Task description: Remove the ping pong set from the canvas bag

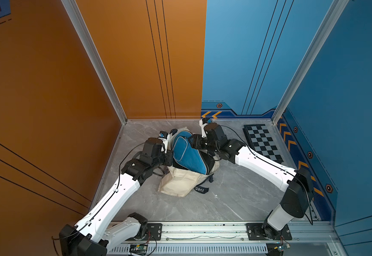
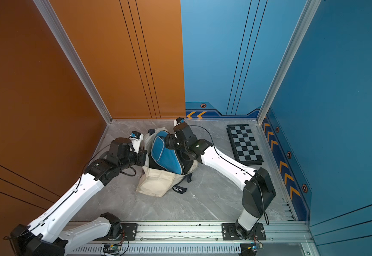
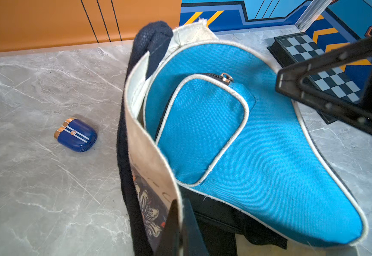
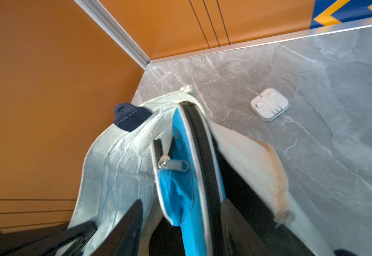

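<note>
The blue ping pong case, white-piped with a zipped front pocket, leans inside the open beige canvas bag, its upper part standing above the near side. In the left wrist view, my left gripper is shut on the bag's thin rim at the left side. My right gripper is part open over the case's zipped edge. In the right wrist view, its dark fingers stand on either side of that edge, with a gap visible on the left. The case's lower end shows in the bag's open mouth.
A folded chessboard lies at the right. A small blue-and-gold object rests left of the bag, and a white earphone box lies to the bag's right. The tabletop in front is clear.
</note>
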